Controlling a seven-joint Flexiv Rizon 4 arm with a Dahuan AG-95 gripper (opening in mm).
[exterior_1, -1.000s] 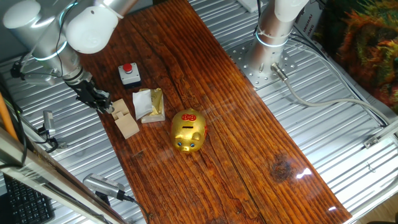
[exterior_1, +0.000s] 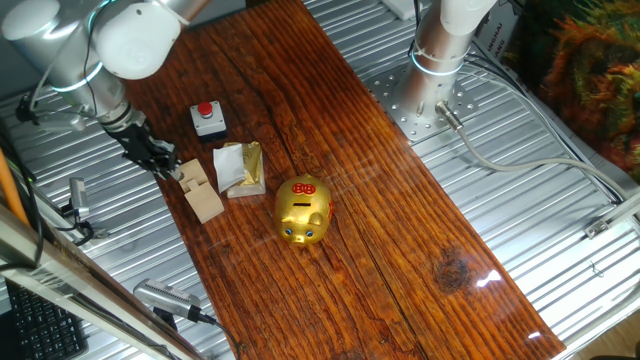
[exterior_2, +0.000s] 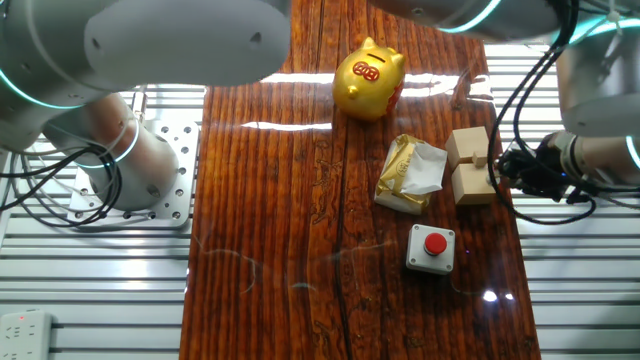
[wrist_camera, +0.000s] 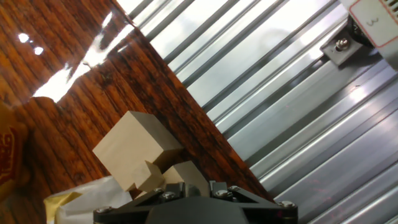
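Note:
Two beige blocks with a small tab between them form a box-like piece (exterior_1: 206, 203) at the table's edge. It shows again in exterior view 2 (exterior_2: 473, 184) and from close by in the wrist view (wrist_camera: 129, 149). My gripper (exterior_1: 172, 172) reaches in from outside the table and sits right against the piece's outer end. In the wrist view the gripper has its dark fingertips close together, with a narrow gap, over the nearer beige block. Whether anything lies between them is hidden.
Beside the beige piece lies a white and gold packet (exterior_1: 238, 168). A golden piggy bank (exterior_1: 303, 211) and a red-button box (exterior_1: 208, 121) stand nearby. The wooden table (exterior_1: 400, 220) is clear toward the front right. My arm's base (exterior_1: 425, 90) stands at the far side.
The upper arm has shifted slightly left. My gripper stays almost in place beside the beige piece, and the objects on the table have not moved.

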